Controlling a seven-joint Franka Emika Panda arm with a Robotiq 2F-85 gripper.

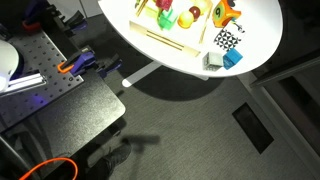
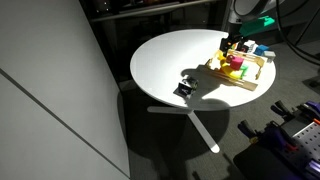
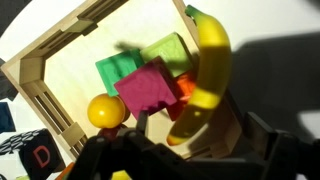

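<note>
In the wrist view, a yellow banana (image 3: 212,70) lies across the edge of a light wooden tray (image 3: 40,88), its tip past the rim. Inside are a magenta block (image 3: 146,88), a green block (image 3: 120,67), a lighter green block (image 3: 167,50), a partly covered red block (image 3: 186,84) and an orange ball (image 3: 105,110). My gripper has its dark fingers apart at the bottom of this view, the banana's lower end between them. Whether they touch the banana cannot be told. The second exterior view shows the same tray (image 2: 240,82) under the arm.
The tray rests on a round white table (image 2: 165,60). Beside it in the first exterior view are a grey cube (image 1: 213,61), a blue cube (image 1: 233,57), a checkered piece (image 1: 227,39) and an orange toy (image 1: 226,13). A small dark object (image 2: 187,87) sits on otherwise clear tabletop.
</note>
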